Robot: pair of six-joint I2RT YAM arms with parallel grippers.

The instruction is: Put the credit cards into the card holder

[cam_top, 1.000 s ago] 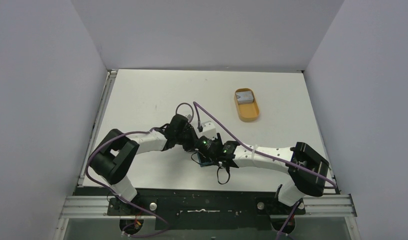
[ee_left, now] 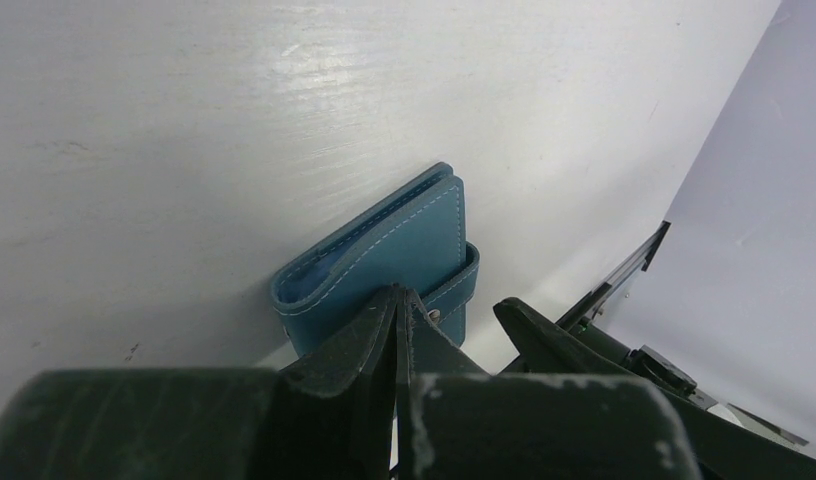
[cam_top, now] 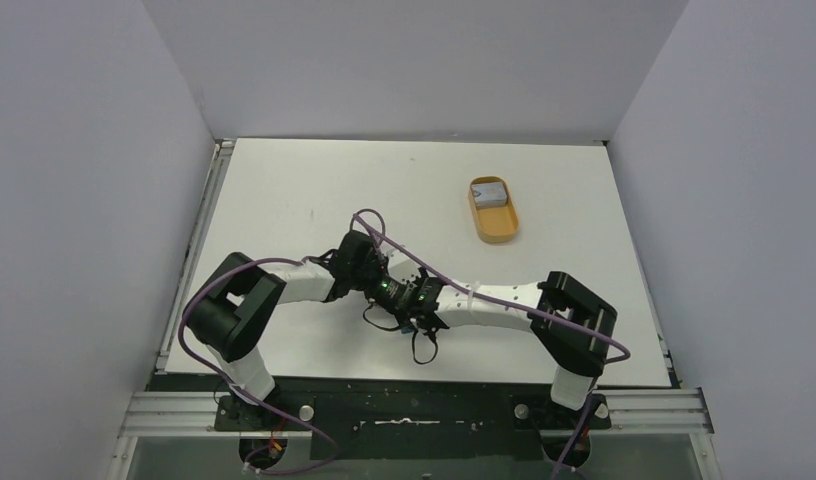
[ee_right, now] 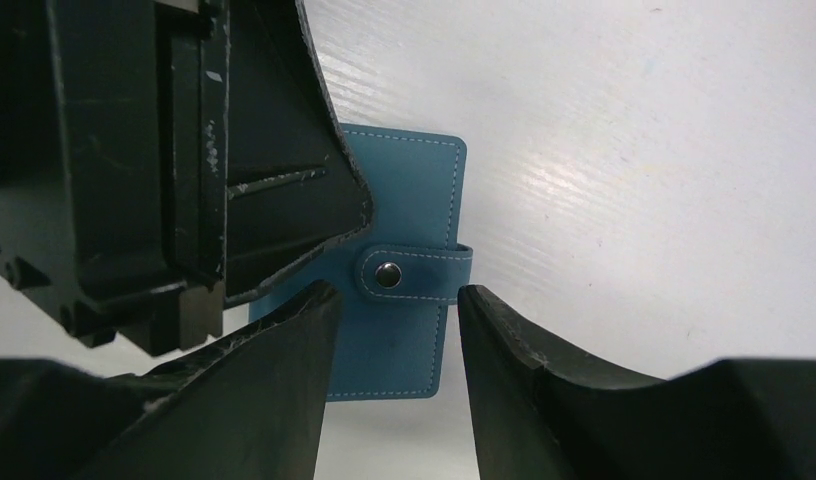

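A teal card holder [ee_left: 384, 260] with a stitched edge and a strap with a snap button [ee_right: 388, 275] is on the white table, mostly hidden under both arms in the top view. In the left wrist view my left gripper is shut at the holder's near side, below its open top slot. In the right wrist view my right gripper is part open over the holder [ee_right: 404, 360], one finger either side of the strap area, with a large black part of the other gripper covering the holder's upper left. No card can be made out clearly.
A tan tray [cam_top: 496, 225] with a grey item [cam_top: 489, 192] inside stands at the back right of the table. The back and left of the table are otherwise clear. The two arms are crowded close together at the front middle.
My right arm has moved left, further over toward the left gripper and the holder. The left arm has stayed nearly in place, its wrist shifted very slightly.
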